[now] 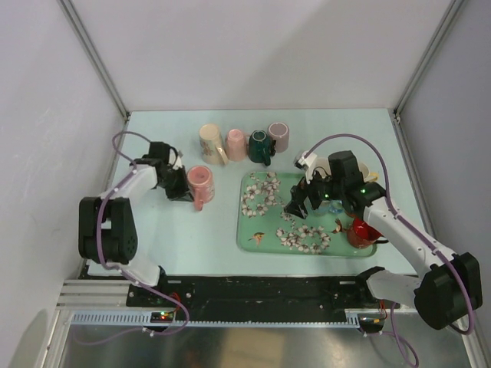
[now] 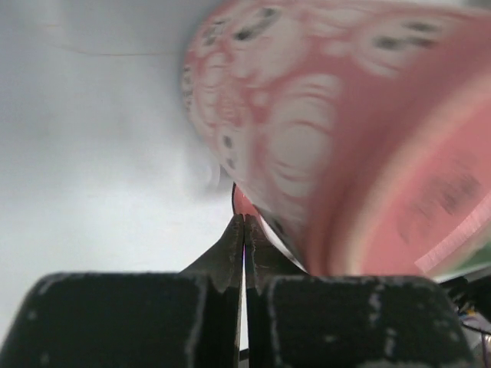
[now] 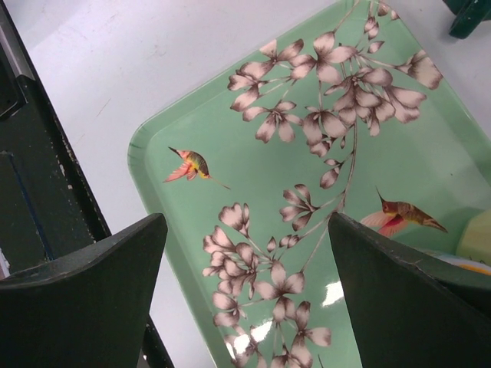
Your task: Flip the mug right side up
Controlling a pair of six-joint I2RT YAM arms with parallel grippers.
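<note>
The pink patterned mug (image 1: 201, 178) sits on the white table left of the tray, its handle toward the front edge. My left gripper (image 1: 184, 193) is shut against it on the handle side; in the left wrist view the mug (image 2: 291, 115) fills the upper right, above the shut fingertips (image 2: 238, 238), with nothing clearly held between them. My right gripper (image 1: 298, 203) stands open over the green tray (image 3: 184, 215), with only tray between its fingers in the right wrist view.
Several other mugs (image 1: 236, 145) stand along the back. A red mug (image 1: 360, 234) and other items occupy the tray's right side. The front left of the table is clear.
</note>
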